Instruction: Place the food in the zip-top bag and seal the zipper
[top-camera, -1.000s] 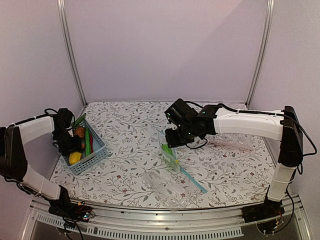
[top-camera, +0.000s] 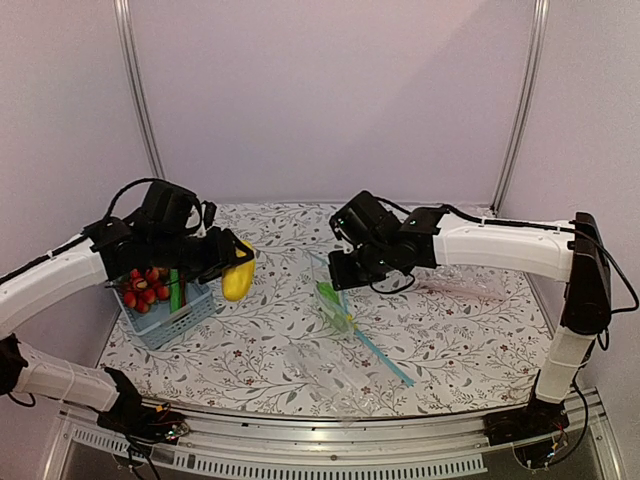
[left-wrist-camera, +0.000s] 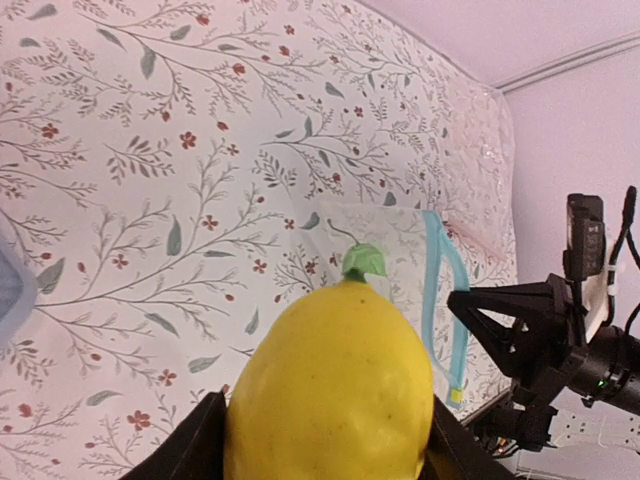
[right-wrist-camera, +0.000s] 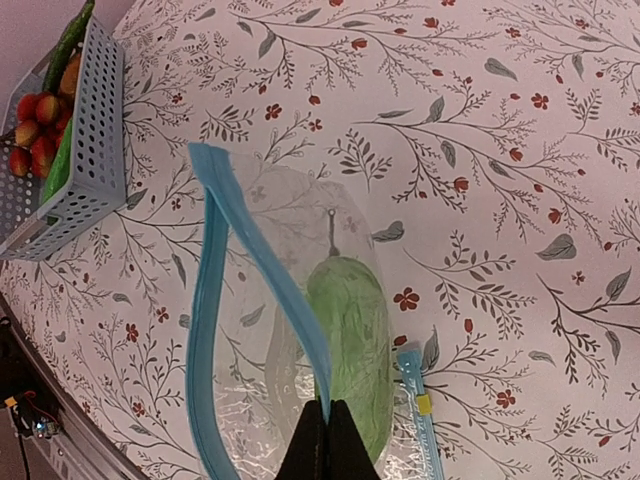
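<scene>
A yellow fruit or vegetable with a green stem (left-wrist-camera: 325, 380) is held by my left gripper, its fingers on either side; in the top view this yellow food (top-camera: 238, 278) hangs above the table, right of the basket. My right gripper is shut on one edge of the blue zip strip (right-wrist-camera: 270, 255) of a clear bag (right-wrist-camera: 235, 350). The bag's mouth gapes, its other strip standing apart to the left. Inside the bag lies a green item (right-wrist-camera: 350, 320). The top view shows my right gripper (top-camera: 340, 275) over the bag's far end.
A blue-grey basket (top-camera: 180, 325) of red, green and brown produce stands at the left. Clear, flat bags lie at the front (top-camera: 325, 370) and at the right (top-camera: 460, 285). Patterned table between basket and open bag is free.
My left arm has lifted the yellow food out of the basket and carried it right, toward the bag. The right arm has stayed in place at the bag's edge.
</scene>
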